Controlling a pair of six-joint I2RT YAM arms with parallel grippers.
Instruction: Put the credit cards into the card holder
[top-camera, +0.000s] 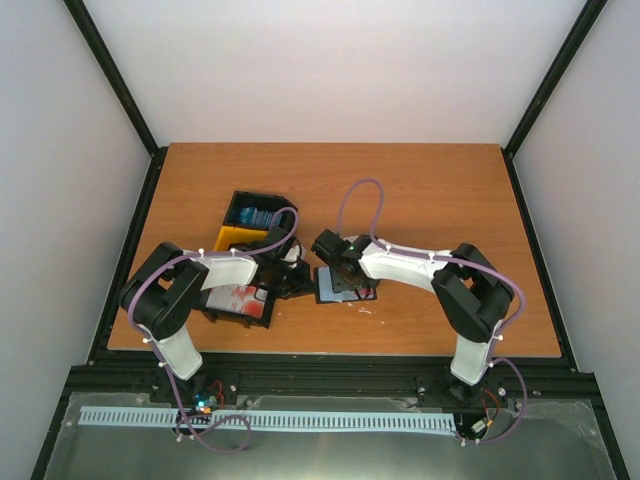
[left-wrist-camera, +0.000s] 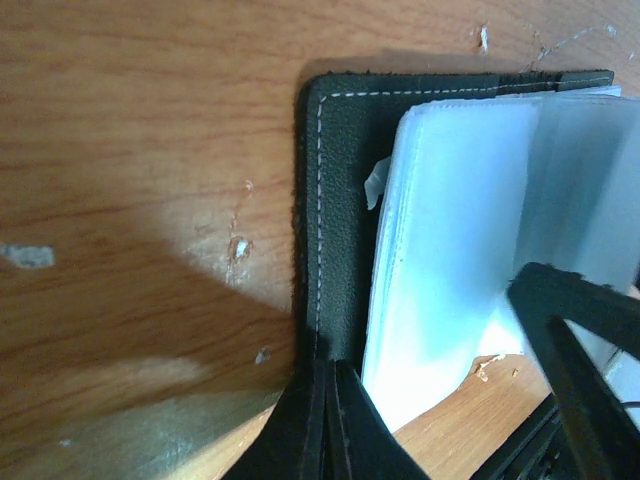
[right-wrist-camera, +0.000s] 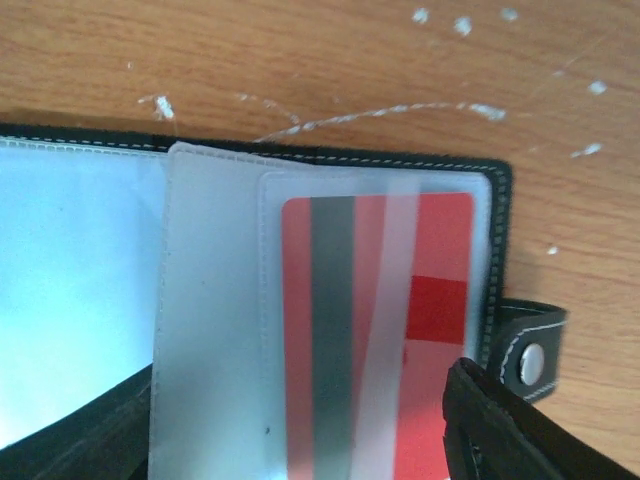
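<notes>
The black card holder (top-camera: 319, 291) lies spread on the table, with white stitching along its border (left-wrist-camera: 318, 200) and pale translucent sleeves (left-wrist-camera: 470, 190). Under the clear sleeve on its right side shows a red card (right-wrist-camera: 440, 260) with a dark stripe. My left gripper is shut, its tips at the left border of the holder, nothing visible between them. Over the sleeves my right gripper stands open, one finger (right-wrist-camera: 490, 425) beside the red card and the other off to the left. That gripper's finger (left-wrist-camera: 570, 330) also shows in the left wrist view.
Left of the holder stands a black box (top-camera: 240, 319) with red and white cards; behind it are a yellow part (top-camera: 240, 237) and a black compartment with blue cards (top-camera: 258, 217). The holder's snap tab (right-wrist-camera: 531, 362) sticks out rightward. The table's right side is clear.
</notes>
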